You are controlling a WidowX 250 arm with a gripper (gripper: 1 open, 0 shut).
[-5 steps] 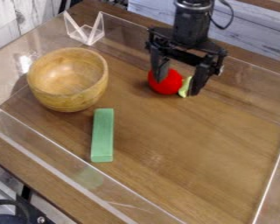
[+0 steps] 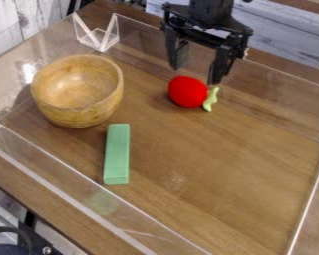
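My black gripper (image 2: 199,62) hangs open over the back middle of the table, above and just behind a red round object (image 2: 187,91). A small pale green object (image 2: 213,98) lies at the red object's right side. Nothing shows between the fingers.
A wooden bowl (image 2: 77,90) sits at the left. A green block (image 2: 117,153) lies front left. A clear angular piece (image 2: 99,32) stands at the back left. The right and front middle of the wooden table (image 2: 242,179) are bare.
The gripper has moved up and back, away from the red object and the pale green one. The objects on the table look about where they were.
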